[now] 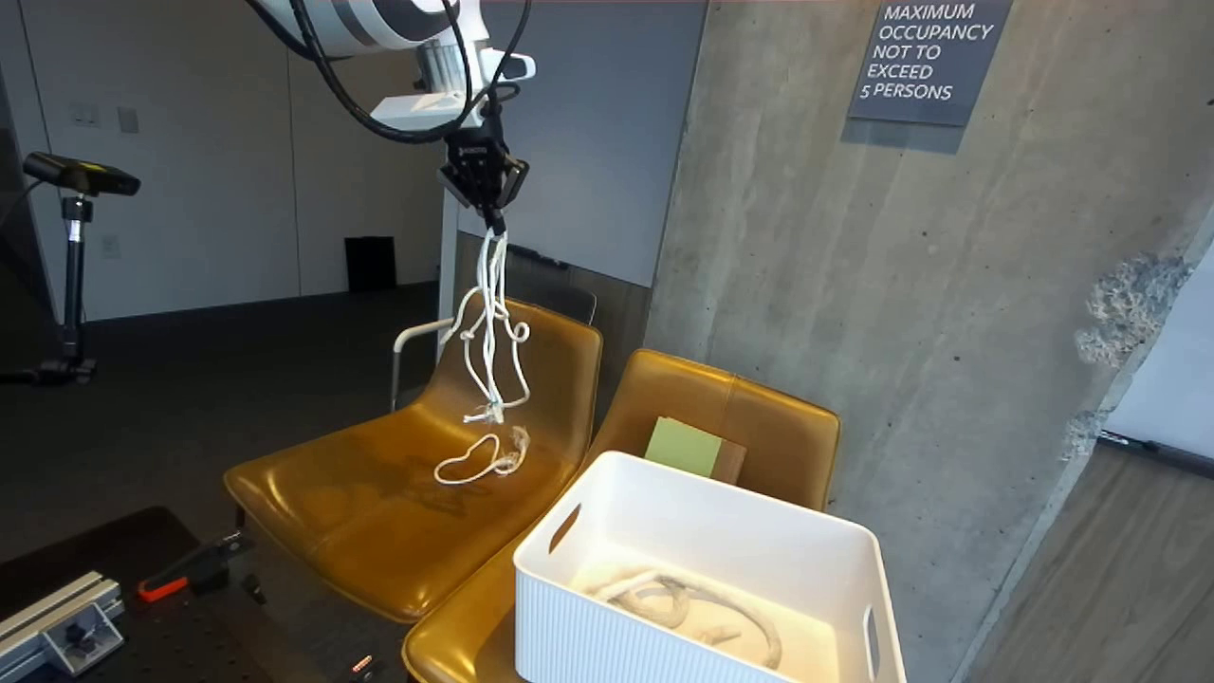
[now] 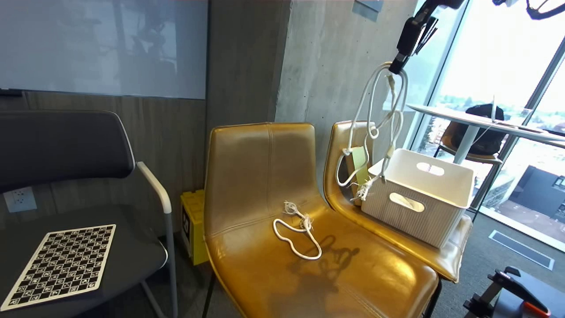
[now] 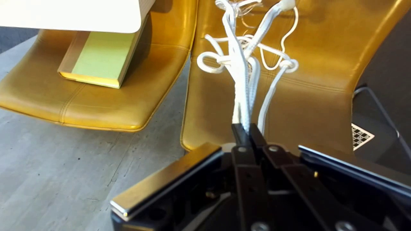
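A bundle of white rope [image 1: 491, 302] hangs in loops from my gripper [image 1: 497, 228], whose fingers are shut on its upper part. Knots and frayed ends show along the hanging rope [image 2: 348, 152]. In the wrist view the strands [image 3: 241, 82] run away from between the fingertips. Below, on the seat of the left tan chair [image 1: 330, 484], lies a shorter white rope [image 1: 461, 469] with frayed ends, apart from the bundle. The white bin [image 1: 592, 609] stands on the other tan chair, with some rope [image 1: 757, 626] on its floor.
Behind the bin a green and brown book [image 1: 683, 446] leans on the chair back. A grey chair [image 2: 148, 244] holding a checkered board [image 2: 66, 259] stands beside the tan chairs. The concrete wall [image 1: 910, 376] rises behind.
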